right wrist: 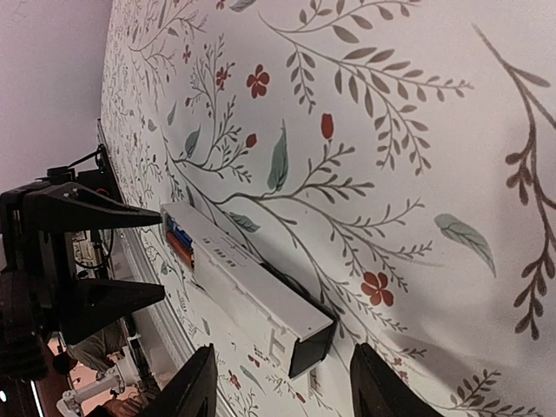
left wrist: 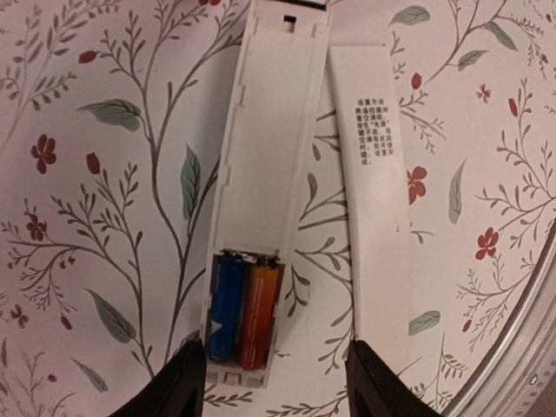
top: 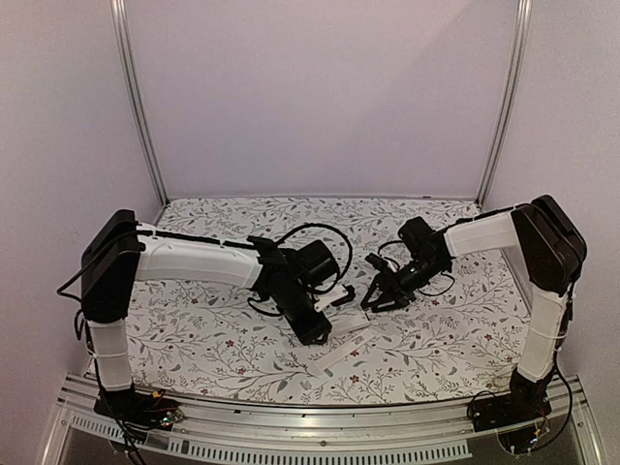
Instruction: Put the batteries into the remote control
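Note:
The white remote control (left wrist: 269,165) lies back up with its compartment uncovered, a blue battery (left wrist: 227,304) and an orange battery (left wrist: 259,313) side by side in it. The battery cover (left wrist: 373,200) lies beside it. My left gripper is over the compartment end, fingers apart, nothing visible between them. My right gripper stands open at the remote's other end (right wrist: 308,343). In the top view the remote (top: 344,322) lies between both grippers, partly hidden by the left one.
The floral table surface (top: 213,358) is clear around the arms. A metal rail (top: 271,426) runs along the front edge.

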